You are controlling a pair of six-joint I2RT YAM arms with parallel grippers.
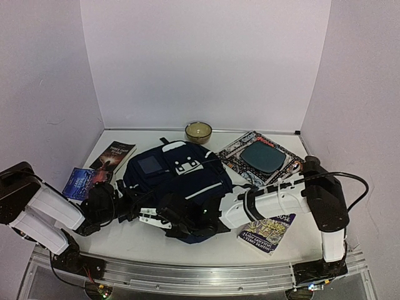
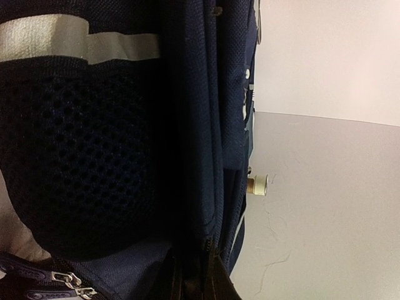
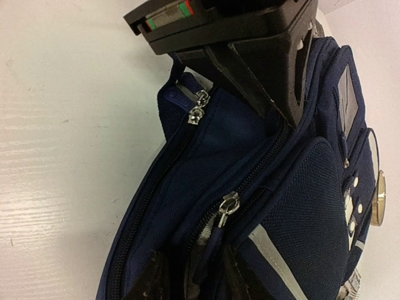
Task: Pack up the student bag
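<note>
The navy backpack (image 1: 181,169) lies in the middle of the table, its front pocket upward. At its left side, my left gripper is shut on an edge of the bag's fabric; its dark body also shows at the top of the right wrist view. My right gripper is low over the bag's near side. Its fingers (image 3: 156,275) stand on either side of a dark zipper pull (image 3: 215,240) hanging from a metal slider (image 3: 229,203). Whether they grip the pull is too dark to tell. A short grey strip shows along the zipper below the slider.
Two books (image 1: 114,156) lie to the left. A bowl (image 1: 199,132) stands behind the bag. At the right are a patterned flat item (image 1: 234,150) with a teal pouch (image 1: 262,157) on it, and another book (image 1: 265,237) partly under my right arm.
</note>
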